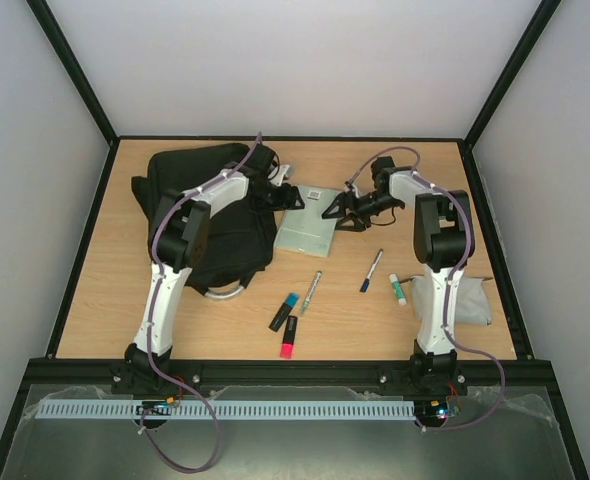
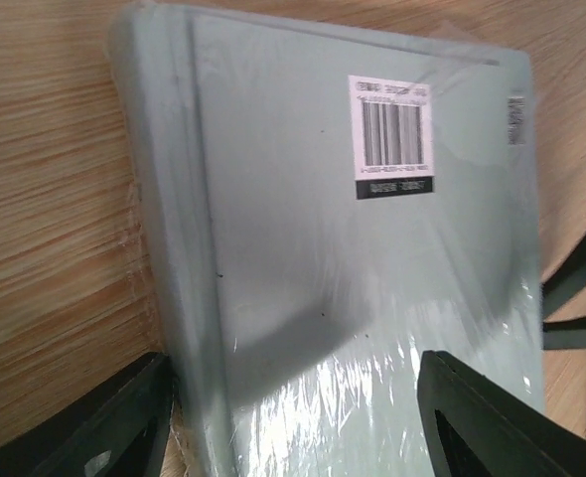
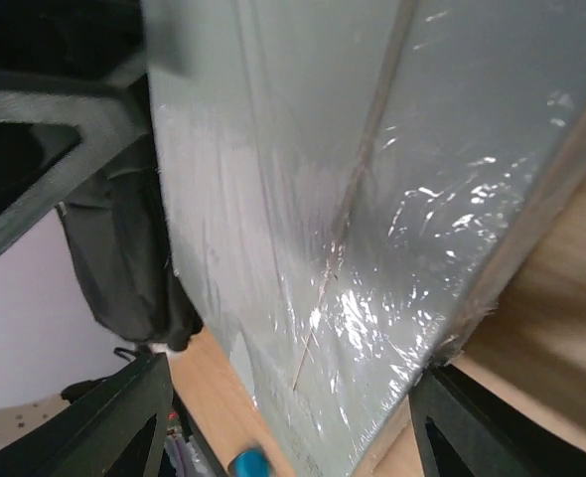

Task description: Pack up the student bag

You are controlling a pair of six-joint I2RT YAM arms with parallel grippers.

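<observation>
A pale grey-green book (image 1: 306, 232) in clear wrap, with a barcode label, lies beside the black bag (image 1: 220, 255) in the top view. At the book's left side is my left gripper (image 1: 297, 198); in the left wrist view its fingers (image 2: 104, 427) stand apart over the book, one near the spine. My right gripper (image 1: 337, 218) is at the book's right side. Its fingers (image 3: 452, 427) are apart in the right wrist view, one against or very near the book's edge, where the book (image 3: 303, 199) looks tilted. Whether either gripper bears on the book is unclear.
Two markers, one blue-capped (image 1: 284, 312) and one pink-ended (image 1: 288, 338), lie at the front. Two pens (image 1: 312, 293) (image 1: 371, 270), a glue stick (image 1: 398, 289) and a grey pouch (image 1: 465, 300) lie further right. Bare table surrounds them.
</observation>
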